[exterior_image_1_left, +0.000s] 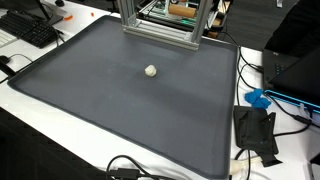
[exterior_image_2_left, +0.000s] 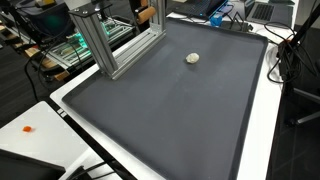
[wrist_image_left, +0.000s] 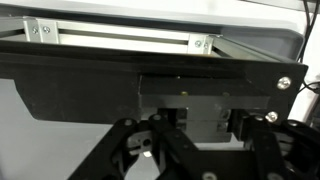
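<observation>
In the wrist view my gripper is shut on a dark block-like piece (wrist_image_left: 205, 88). This piece sits against a long black panel (wrist_image_left: 80, 98), and I cannot tell whether the two are joined. The fingers are dark and mostly blend into it. A small pale round object (exterior_image_1_left: 151, 71) lies alone on the grey table mat (exterior_image_1_left: 110, 105), towards the back; exterior view 2 has the same pale object (exterior_image_2_left: 192, 58) near the far side. Neither exterior view shows the gripper.
A silver metal frame (exterior_image_1_left: 160, 36) stands at the mat's back edge, with a wooden piece (exterior_image_1_left: 182, 10) at it. Beyond the mat on the right lie a blue item (exterior_image_1_left: 257, 98), a dark pouch-like object (exterior_image_1_left: 255, 132) and cables. Most of the mat is clear.
</observation>
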